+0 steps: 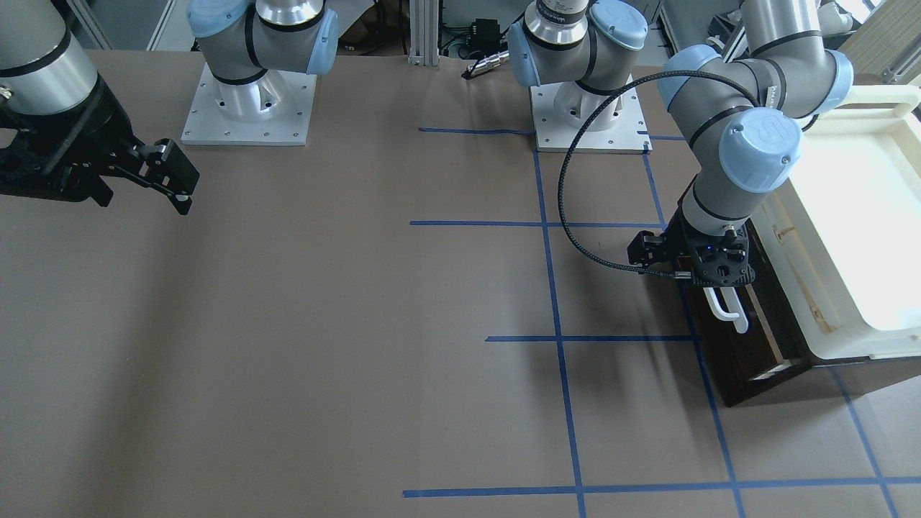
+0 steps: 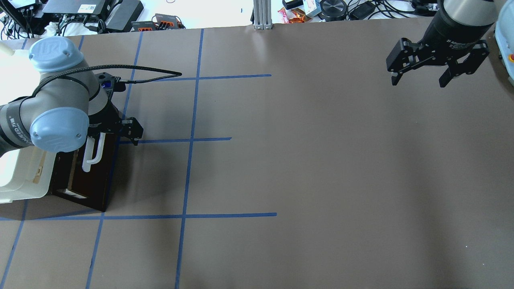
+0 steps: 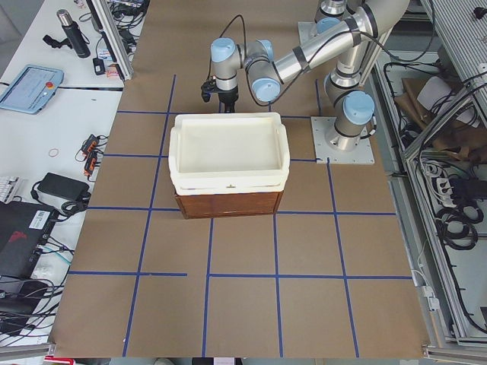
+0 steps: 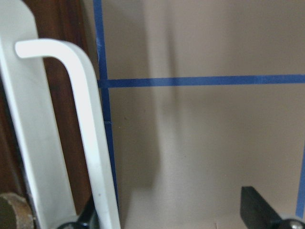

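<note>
A dark wooden box with a white plastic tray (image 3: pixel 228 152) on top stands on the taped table. On its side is a white bar handle (image 1: pixel 725 306), seen large at the left of the wrist view (image 4: pixel 88 124). My black gripper (image 1: pixel 678 255) is down at that side, just over the handle. In the wrist view one fingertip sits behind the handle's lower bar and the other stands apart at lower right, over bare table, so the gripper looks open.
Other arms stand at the back and at the front view's left, one with a black gripper (image 2: pixel 433 62). The middle of the taped table (image 2: pixel 313 159) is clear. A looped cable hangs from my arm.
</note>
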